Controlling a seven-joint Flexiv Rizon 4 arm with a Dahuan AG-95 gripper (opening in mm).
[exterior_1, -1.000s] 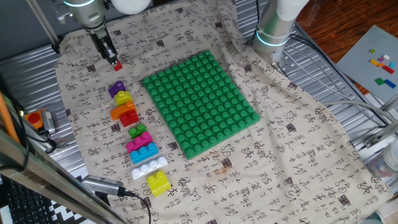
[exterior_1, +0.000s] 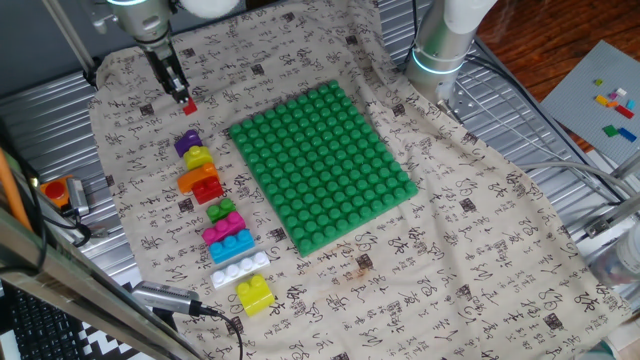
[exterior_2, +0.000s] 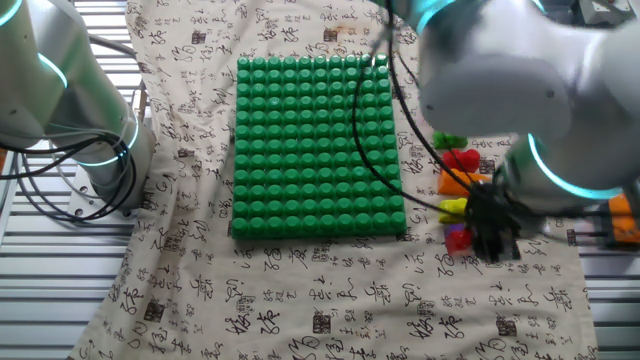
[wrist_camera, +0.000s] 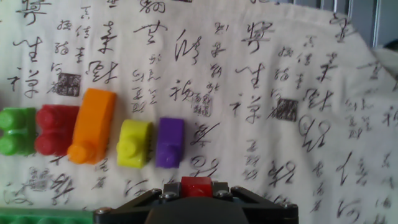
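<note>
A small red block sits between the fingertips of my gripper, which is shut on it. In exterior view 1 that block shows at the tip of the fingers, past the purple end of a row of blocks. Whether it touches the cloth I cannot tell. The purple block is the nearest of the row in the wrist view, followed by a yellow one, an orange one, a second red one and a green one. Beside the row lies the bare green studded baseplate.
The row runs on with pink, blue, white and another yellow block. The base of my own arm stands behind the baseplate. Wrinkled printed cloth is clear on the right. Cables hang across exterior view 2.
</note>
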